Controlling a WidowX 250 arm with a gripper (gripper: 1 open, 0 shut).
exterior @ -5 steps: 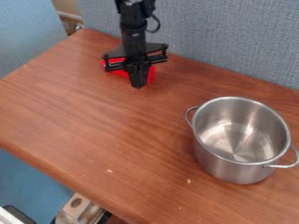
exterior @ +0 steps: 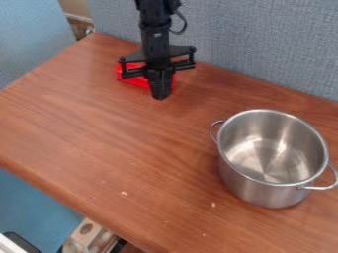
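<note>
My black gripper [exterior: 160, 87] points down at the back of the wooden table, over a red object [exterior: 130, 71] that it largely hides. The gripper looks shut; whether anything sits between its fingers is hidden at this size. A steel pot [exterior: 271, 173] with two side handles stands upright at the right, apart from the gripper.
The wooden table [exterior: 119, 148] is clear in the middle, left and front. A grey padded wall [exterior: 264, 44] runs along the back. Blue panels flank the left side, and small hardware lies below the near-left edge.
My gripper has shifted slightly to the right and up over the red object. The pot has not moved.
</note>
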